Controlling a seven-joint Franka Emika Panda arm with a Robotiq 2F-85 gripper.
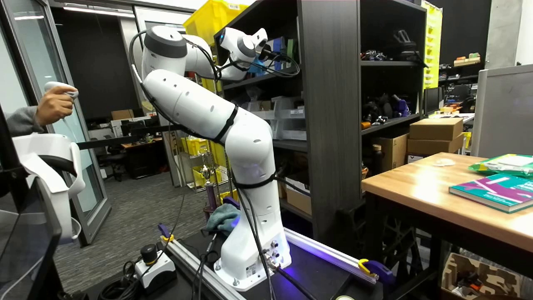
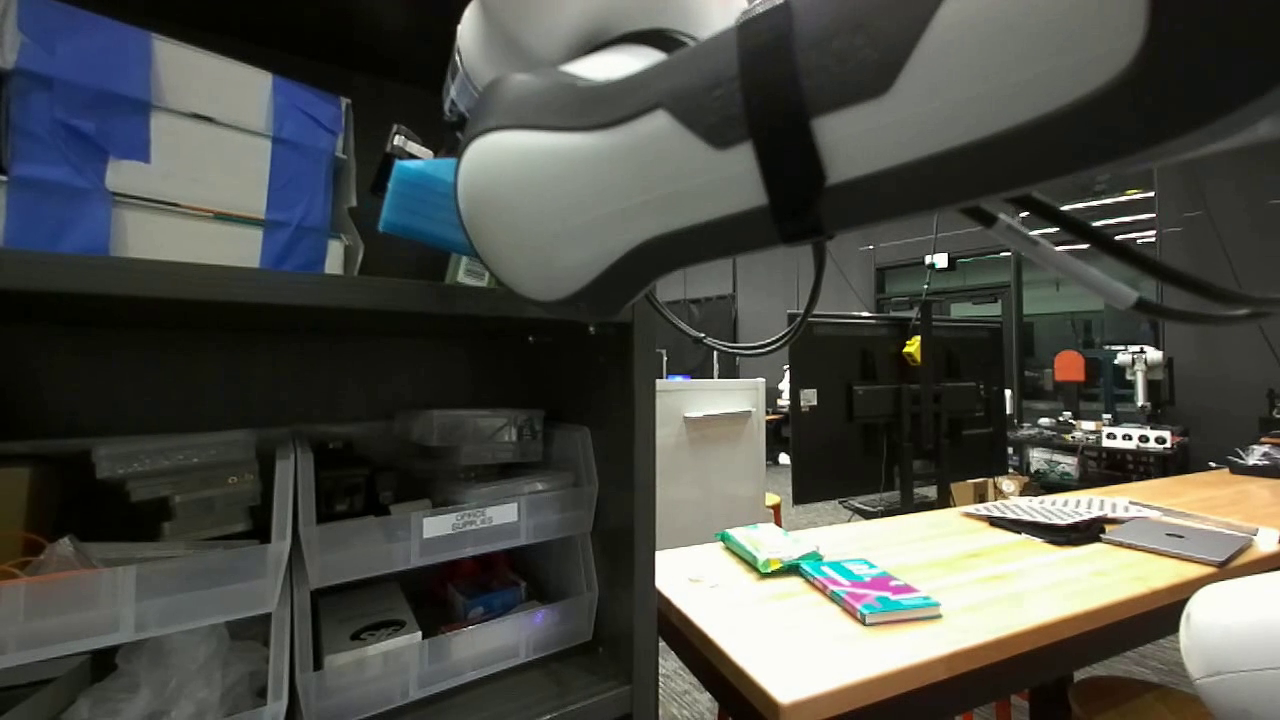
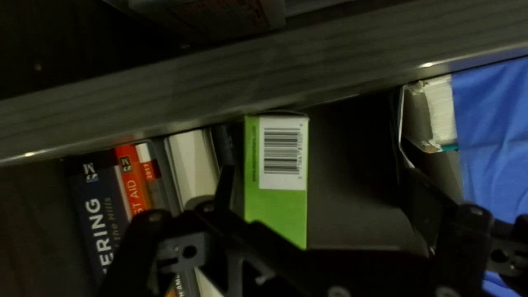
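Observation:
My gripper stands open at the shelf, its dark fingers (image 3: 226,190) wide apart. Between them in the wrist view is a narrow green box (image 3: 276,208) with a white barcode label, apart from the left finger. Its lower part is hidden behind the gripper's body. Dark-spined and red books (image 3: 133,190) lean to its left, beside a white one (image 3: 193,166). To the right, past a dark gap, is a blue-taped stack (image 3: 495,133). In exterior view 1 the gripper (image 1: 273,54) reaches into the upper shelf; in exterior view 2 the arm hides most of it.
A shelf edge (image 3: 257,69) crosses the wrist view close above the green box. Clear bins (image 2: 468,528) fill the shelf below. The tall shelf side panel (image 1: 330,115) stands beside the arm. A wooden table (image 1: 404,177) holds a teal and purple book (image 1: 499,191).

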